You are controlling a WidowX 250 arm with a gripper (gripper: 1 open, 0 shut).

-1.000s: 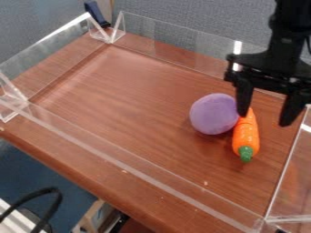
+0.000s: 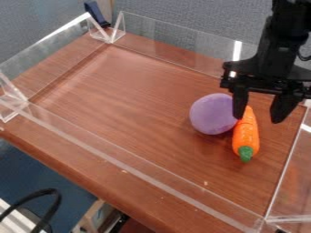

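Note:
The black gripper hangs at the upper right, open, with its fingers apart above the orange carrot, whose green tip points toward the front. A purple round object, like a toy cabbage or onion, rests on the wooden tabletop just left of the carrot. The gripper's left finger is close over the carrot's back end; whether it touches cannot be told.
Clear plastic walls edge the wooden table, with a near wall across the front and one at the right. The left and middle of the table are bare. A dark cable lies at the lower left, outside.
The gripper has come slightly left since about a second ago. The carrot and purple object look unmoved.

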